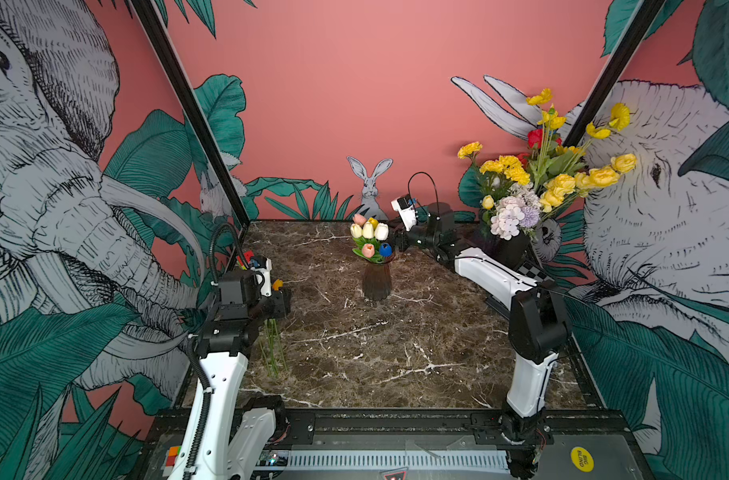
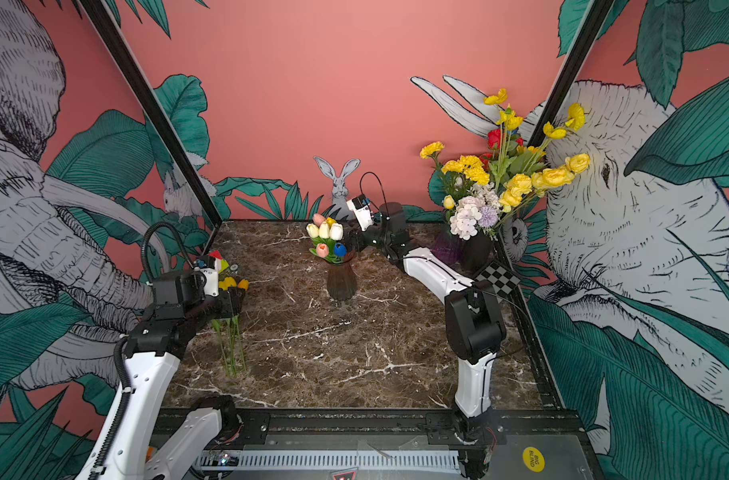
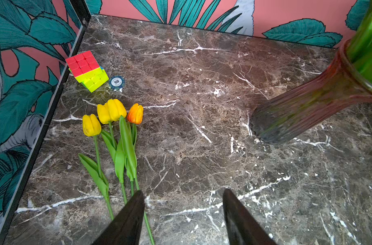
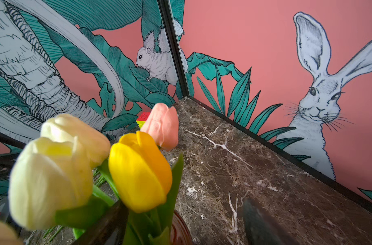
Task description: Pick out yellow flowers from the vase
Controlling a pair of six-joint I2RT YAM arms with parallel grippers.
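Note:
A brown glass vase (image 1: 377, 281) stands mid-table with white, pink and blue tulips and one yellow tulip (image 4: 140, 172) in it. Close behind and right of that bunch, my right gripper (image 1: 399, 240) is open; in the right wrist view the yellow tulip is near its left finger (image 4: 106, 224), while the right finger (image 4: 261, 224) stands over bare table. Several picked tulips lie flat at the table's left, three yellow heads (image 3: 112, 111) among them, beside an orange-tinged tulip (image 3: 135, 114). Above their stems hangs my left gripper, its fingers apart and nothing between them.
At the far left edge sit a puzzle cube (image 3: 87, 70) and a blue chip (image 3: 117, 82). A dark vase (image 2: 474, 254) with a large mixed bouquet (image 2: 500, 176) fills the right rear, beside my right arm. The table's centre front is clear.

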